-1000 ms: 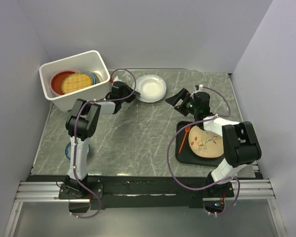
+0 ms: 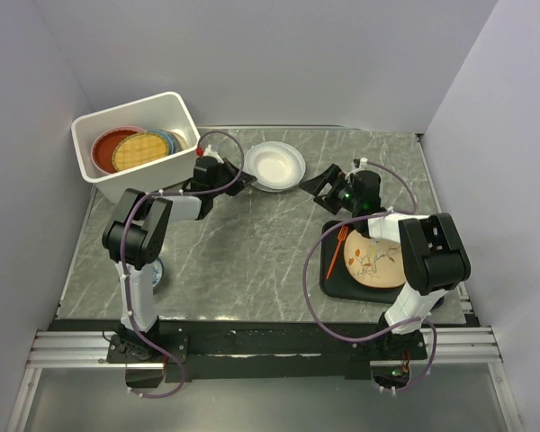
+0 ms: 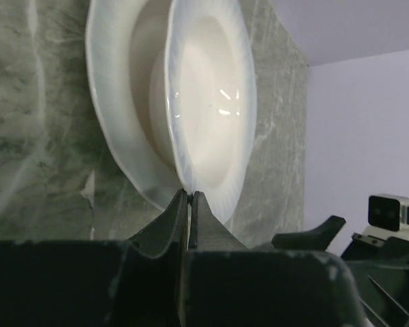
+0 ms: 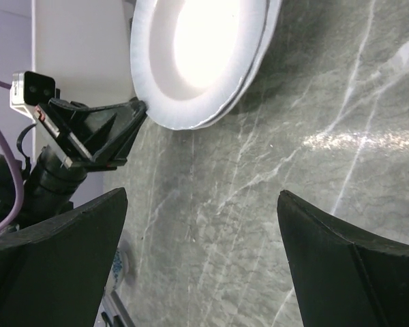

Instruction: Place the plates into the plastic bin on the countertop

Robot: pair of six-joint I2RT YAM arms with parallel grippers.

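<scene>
Two white plates lie one over the other at the back middle of the counter. The upper white plate is tilted and partly apart from the lower white plate. My left gripper is shut at the upper plate's rim, its fingertips meeting there with only the thin edge between them. Inside the white plastic bin at the back left are a reddish plate, a yellow plate and a blue one. To the right of the white plates, my right gripper stands open and empty.
A black tray at the front right holds an orange fork and a patterned round plate. A blue-and-white dish is mostly hidden under the left arm. The middle counter is clear.
The left arm's elbow has swung left and forward, while its gripper stays near the plates' left edge. The upper white plate now sits tilted, showing more of the lower one. The right arm barely shifted.
</scene>
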